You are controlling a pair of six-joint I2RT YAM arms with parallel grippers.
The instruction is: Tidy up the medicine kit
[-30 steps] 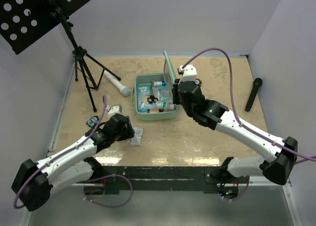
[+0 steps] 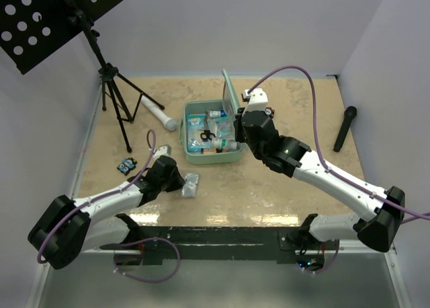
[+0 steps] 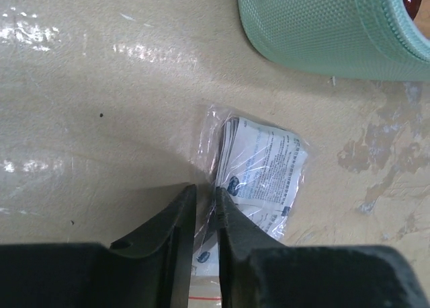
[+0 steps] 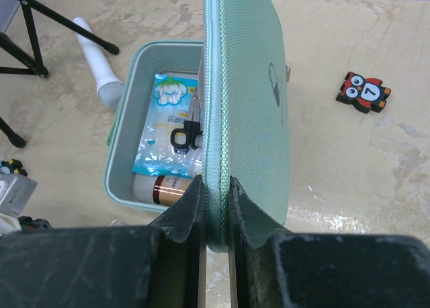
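Note:
The green medicine kit (image 2: pixel 213 158) stands at the table's middle with its lid (image 4: pixel 252 113) raised. My right gripper is shut on the lid's zipped edge. A clear plastic packet of folded printed sachets (image 3: pixel 259 163) lies on the table in front of the kit. Down at the packet's left edge is my left gripper, its fingers a narrow gap apart with clear plastic showing between them; whether they grip it is unclear. Inside the kit are a blue-white pouch (image 4: pixel 161 123), black scissors (image 4: pixel 187 134) and a brown-labelled bottle (image 4: pixel 169 189).
A black tripod stand (image 2: pixel 115 96) and a white tube (image 2: pixel 158 113) are left of the kit. Small owl figures lie at the left (image 2: pixel 127 165) and behind the lid (image 4: pixel 363 92). A black microphone (image 2: pixel 345 128) rests far right. The front right of the table is clear.
The left gripper has shifted right and down, and the packet has slid a little to the right. The right arm and the lid have stayed still.

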